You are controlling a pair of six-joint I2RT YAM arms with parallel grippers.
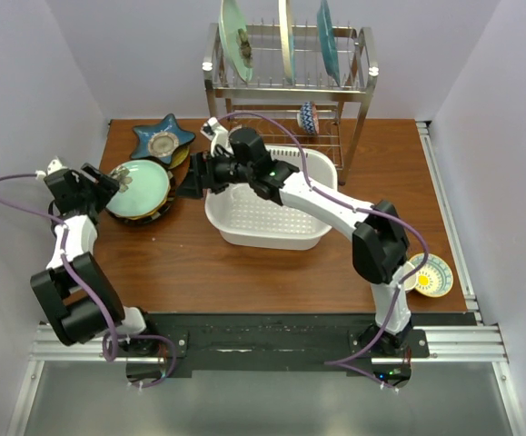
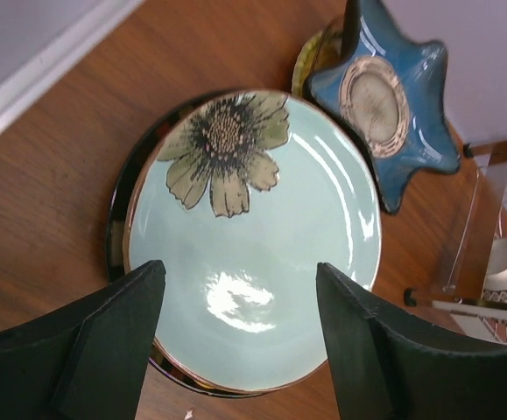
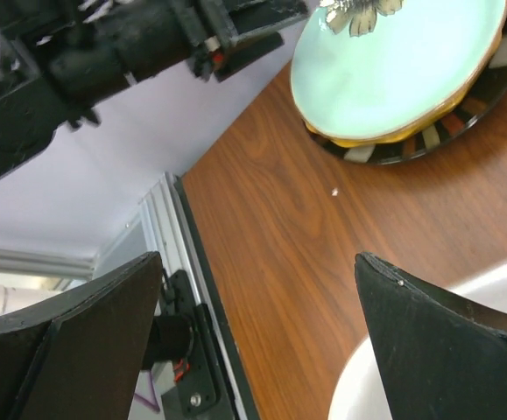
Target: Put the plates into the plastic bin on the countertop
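A pale green plate (image 1: 144,193) with a flower print lies on top of a stack at the left of the counter. In the left wrist view the flowered plate (image 2: 244,236) fills the space beyond my left gripper, which is open with nothing held. My right gripper (image 1: 196,175) hangs open and empty by the left rim of the white plastic bin (image 1: 272,238). The bin's visible floor is bare; the right arm hides part of it. From the right wrist view the plate (image 3: 393,79) stands beyond my right gripper, apart from it.
Behind the stack sits a blue star-shaped dish (image 1: 163,142). A metal rack (image 1: 290,92) with upright plates stands behind the bin. A small patterned plate (image 1: 434,275) and a white cup lie at the right. Clear counter separates stack and bin.
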